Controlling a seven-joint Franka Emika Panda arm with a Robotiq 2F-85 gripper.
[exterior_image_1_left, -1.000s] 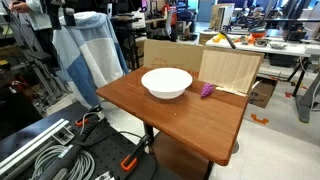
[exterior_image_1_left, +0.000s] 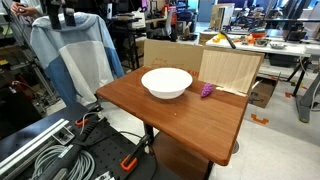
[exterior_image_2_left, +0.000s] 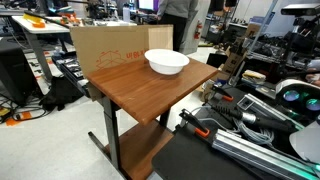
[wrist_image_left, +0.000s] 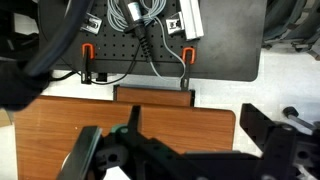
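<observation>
A white bowl (exterior_image_1_left: 167, 82) rests on the brown wooden table (exterior_image_1_left: 190, 120); the second exterior view also shows the bowl (exterior_image_2_left: 167, 62). To the bowl's right lies a small bunch of purple toy grapes. In the wrist view my gripper is open, its dark fingers wide apart with nothing between them. Beneath it are the table's edge and the black base plate, seen from above. The arm (exterior_image_1_left: 68, 18) is at the upper left in the first exterior view, high up and well away from the bowl.
Cardboard panels (exterior_image_1_left: 230, 68) stand along the table's back. On the black base plate (wrist_image_left: 220, 60) are cables, metal rails and orange-marked clamps. A gap of floor separates plate and table. The table's front right is bare.
The arm at the upper left has hardly moved, with the blue cloth behind it. Bowl and purple object have stayed put.
</observation>
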